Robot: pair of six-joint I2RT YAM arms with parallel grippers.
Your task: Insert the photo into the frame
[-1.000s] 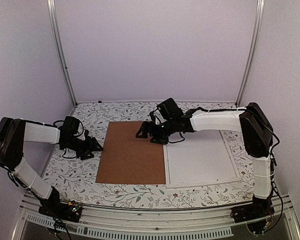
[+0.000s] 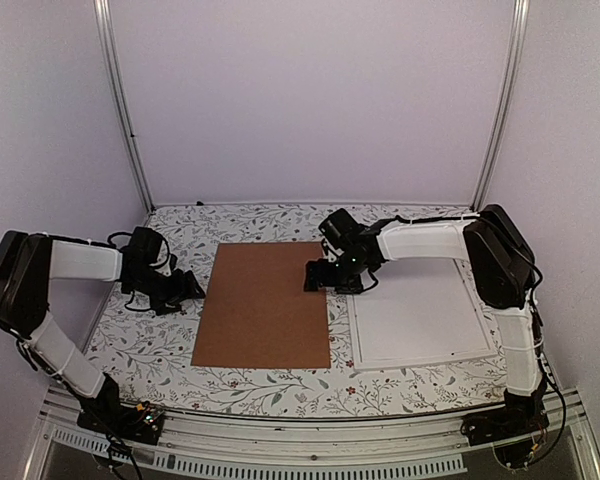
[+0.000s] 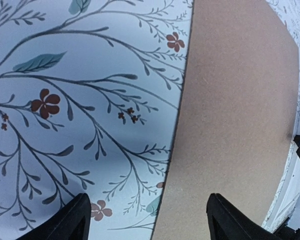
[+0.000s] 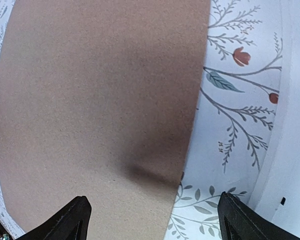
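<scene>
A brown square board [image 2: 260,320] lies in the middle of the floral mat. The white frame [image 2: 420,320] lies to its right, a strip of mat between them in the right wrist view. My left gripper is open just over the board's left edge, with nothing between its fingers. My right gripper stands open low over the board's right edge, beside the frame's raised left border [image 4: 276,165]. No separate photo can be told apart from these pieces.
The floral mat [image 2: 140,350] is bare at the left front and along the back. Walls enclose the sides and back, and a metal rail [image 2: 310,425] runs along the front.
My right gripper has moved right from over the board to its right edge, and the white frame has shifted right, away from the board. The left arm has barely moved.
</scene>
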